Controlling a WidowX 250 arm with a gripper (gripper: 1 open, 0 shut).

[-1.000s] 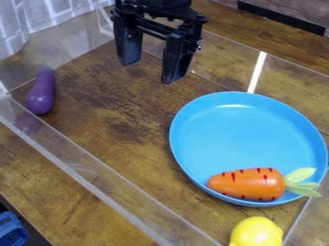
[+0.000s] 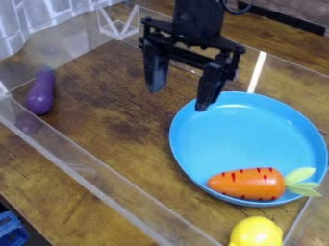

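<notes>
The black gripper [image 2: 182, 72] hangs open over the wooden surface in the upper middle, one finger on the left and the other reaching down toward the far-left rim of the blue plate [image 2: 245, 136]. Nothing shows between its fingers. An orange toy carrot [image 2: 245, 183] with pale green leaves lies on the front part of the plate. A purple eggplant [image 2: 41, 94] lies at the left, apart from the gripper.
A yellow lemon [image 2: 256, 233] sits in front of the plate at the bottom right. Clear plastic strips edge the work surface. A blue object [image 2: 8, 231] is at the bottom-left corner. The middle-left wood is bare.
The gripper has come down and to the right, nearer the blue plate. The plate, carrot, eggplant and lemon have not moved.
</notes>
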